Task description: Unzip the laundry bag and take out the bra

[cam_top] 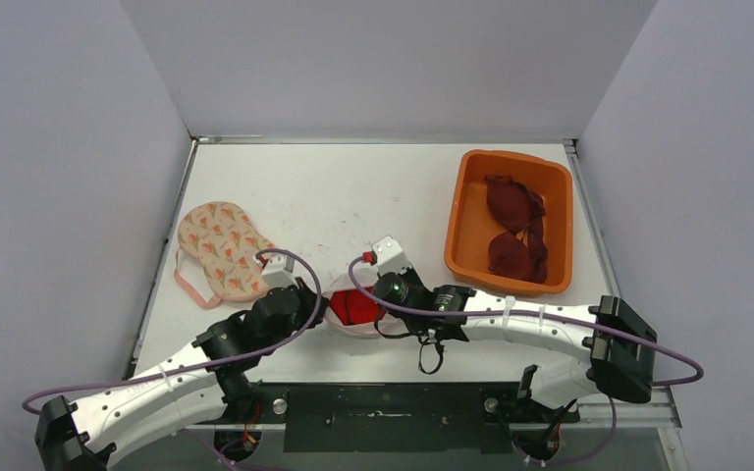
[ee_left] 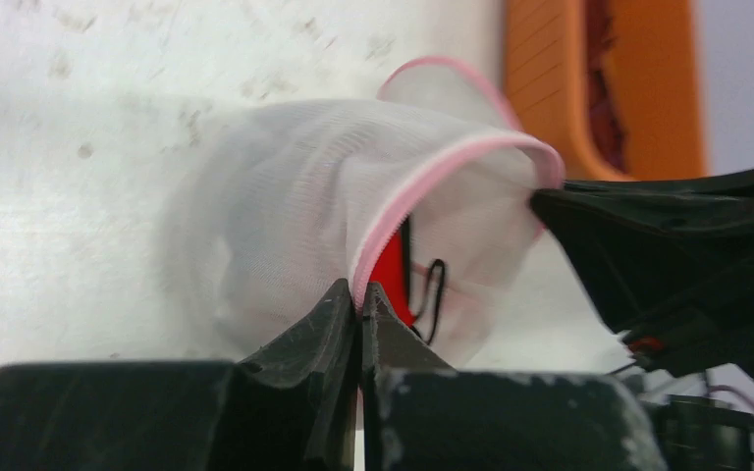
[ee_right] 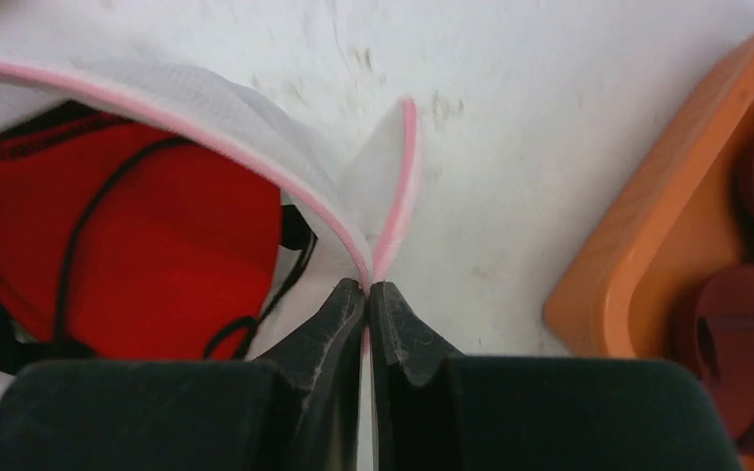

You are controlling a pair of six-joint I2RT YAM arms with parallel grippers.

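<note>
The white mesh laundry bag (ee_left: 285, 206) with a pink edge hangs open between my two grippers. My left gripper is shut on the pink edge, at the left side of the opening. On the opposite side my right gripper is shut on that same edge. Inside lies a red bra (ee_right: 167, 245) with black straps, partly covered by the bag wall; in the top view the red cloth (cam_top: 351, 307) shows between the arms. The right gripper's tips are hidden from above by its own arm.
An orange bin (cam_top: 461, 211) at the back right holds a dark red bra (cam_top: 511, 255). At the left a patterned peach bag (cam_top: 221, 245) with a pink strap lies flat. The back middle of the white table (cam_top: 353, 186) is clear.
</note>
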